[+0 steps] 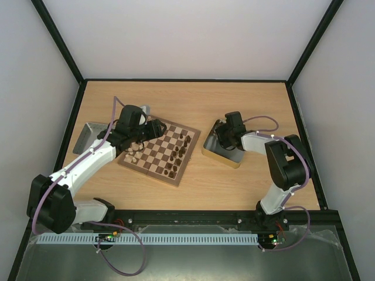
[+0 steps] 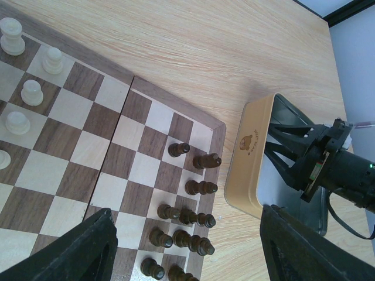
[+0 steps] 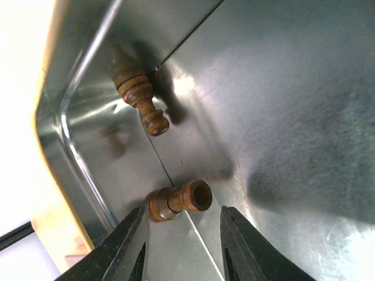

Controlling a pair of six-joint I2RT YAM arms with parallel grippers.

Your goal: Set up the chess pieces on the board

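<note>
The chessboard (image 2: 88, 152) holds white pieces (image 2: 32, 92) on its left and several dark pieces (image 2: 179, 149) along its right side. My left gripper (image 1: 157, 127) hangs over the board, fingers apart with nothing between them. My right gripper is open inside the bin (image 2: 251, 146) right of the board. Just beyond its fingertips a dark wooden piece (image 3: 179, 201) lies on its side on the metal bottom; another dark piece (image 3: 139, 93) lies farther along the bin's wall, apart from the fingers.
A metal tray (image 1: 87, 137) stands at the table's left, partly behind my left arm. The wooden table (image 1: 220, 187) is clear in front of the bin and at the back. Dark frame bars and walls surround the table.
</note>
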